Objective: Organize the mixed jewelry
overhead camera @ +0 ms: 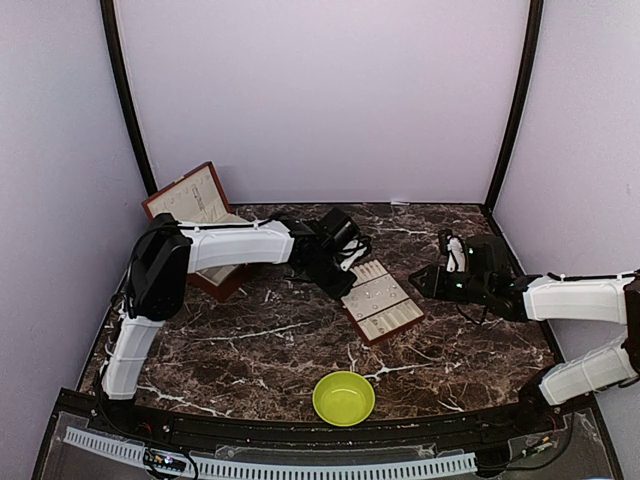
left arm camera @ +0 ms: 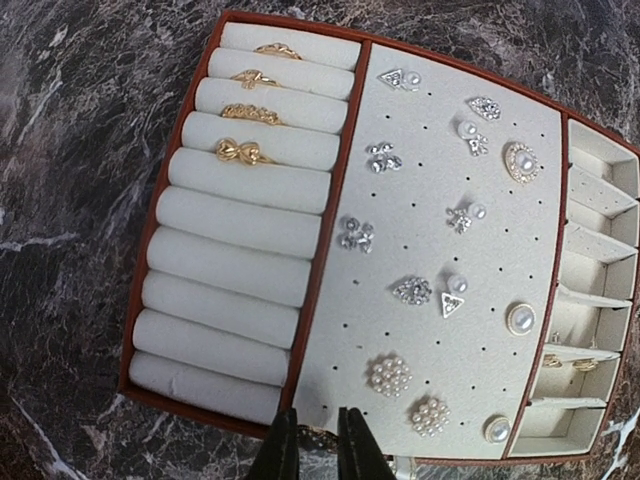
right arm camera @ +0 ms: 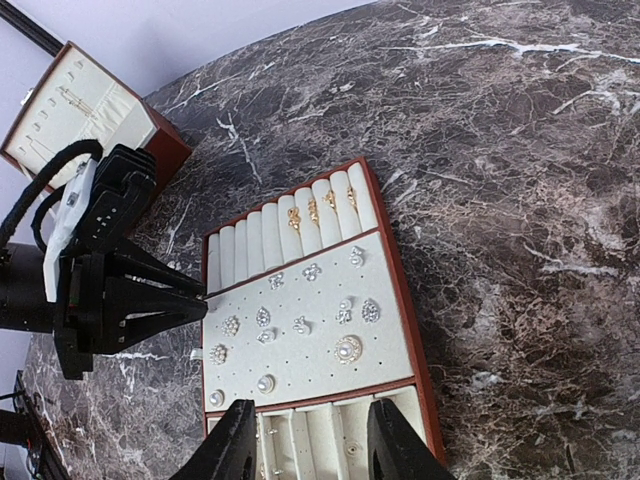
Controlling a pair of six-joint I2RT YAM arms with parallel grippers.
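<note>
The jewelry tray (left arm camera: 365,60) holds gold rings on its roll slots, pearl and crystal earrings on its white middle panel, and small compartments along the far side. My left gripper is parted at the panel's edge. A small dark, sparkling earring (left arm camera: 318,438) shows between its fingertips; whether they touch it I cannot tell. From the right wrist view, the left fingers (right arm camera: 165,298) reach the tray's left edge. My right gripper stands open over the compartment end, nothing held; in the top view its arm is right of the tray.
An open jewelry box (overhead camera: 195,205) with a raised lid stands at the back left, partly behind the left arm. A green bowl (overhead camera: 343,398) sits at the front edge. Marble tabletop lies free around the tray's front and right.
</note>
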